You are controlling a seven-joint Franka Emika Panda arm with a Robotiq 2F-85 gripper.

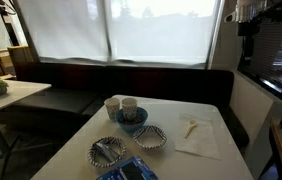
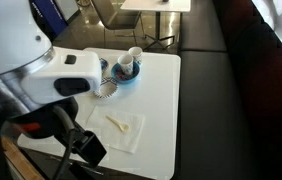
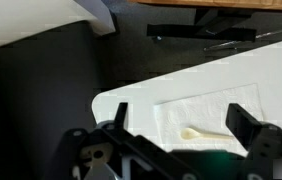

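Note:
A pale spoon [image 1: 190,130] lies on a white napkin [image 1: 205,147] at the right side of the table. The wrist view shows the same spoon [image 3: 209,135] and napkin [image 3: 171,115] below my gripper, whose fingers stand wide apart with nothing between them. My gripper is high above the table's right end, clear of everything on it. Left of the napkin are a blue bowl [image 1: 134,127], two pale cups [image 1: 129,110] by or in it, and a small striped bowl [image 1: 152,138]. Dark contents in the blue bowl are hard to make out.
A striped plate [image 1: 95,160] with utensil-like items and a blue-and-black object [image 1: 129,170] lie at the table's near edge. A black bench [image 1: 76,85] runs behind the table. Bare tabletop [image 1: 186,108] surrounds the napkin.

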